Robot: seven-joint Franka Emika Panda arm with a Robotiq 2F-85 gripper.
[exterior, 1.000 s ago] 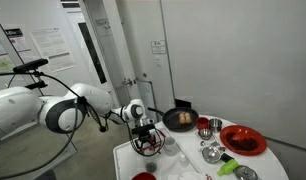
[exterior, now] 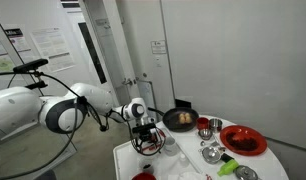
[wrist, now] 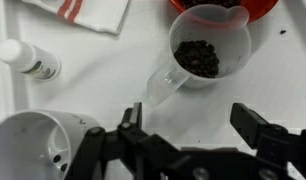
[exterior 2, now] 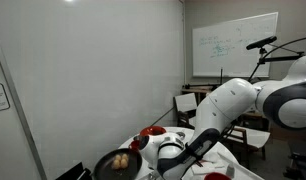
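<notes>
My gripper is open above the table, its two dark fingers set wide with nothing held between them. Beyond the fingertips in the wrist view lies a translucent white scoop (wrist: 233,58) holding dark beans or grains (wrist: 198,58). Its handle (wrist: 167,84) points down and left, toward the gap between the fingers, and looks apart from both. In exterior view 1, the gripper (exterior: 146,142) hangs low over the near left part of the table. What lies directly beneath it is too small to tell there.
A white mug (wrist: 78,125) stands close to the left finger, with a small white bottle (wrist: 41,62) behind it. Past the scoop is a red bowl (wrist: 261,8); a striped cloth (wrist: 105,10) lies at top left. Farther off are a dark pan (exterior: 180,119) and red dish (exterior: 243,141).
</notes>
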